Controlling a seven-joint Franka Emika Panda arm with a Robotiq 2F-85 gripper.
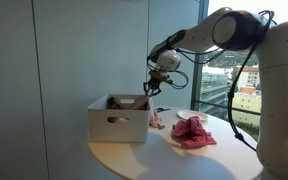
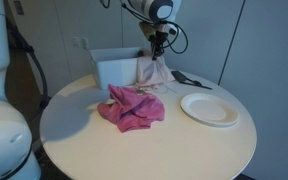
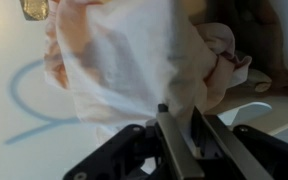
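Observation:
A pale pink cloth [image 2: 152, 71] hangs against the near side of the white box [image 2: 112, 72], its upper end at my gripper [image 2: 157, 50]. In the wrist view the pale cloth [image 3: 124, 55] spreads below my gripper, and a fold of it runs up to the fingers. How far the fingers stand apart is hard to make out, and so is whether they grip the fold. From the first exterior view, the gripper [image 1: 153, 87] is just above the right rim of the box [image 1: 117, 125].
Brown items [image 1: 124, 102] sit inside the box. A darker pink cloth [image 2: 133, 107] lies crumpled on the round white table [image 2: 174, 150]. On the right are a white plate [image 2: 210, 109] and a dark utensil [image 2: 189, 80]. The front of the table is clear.

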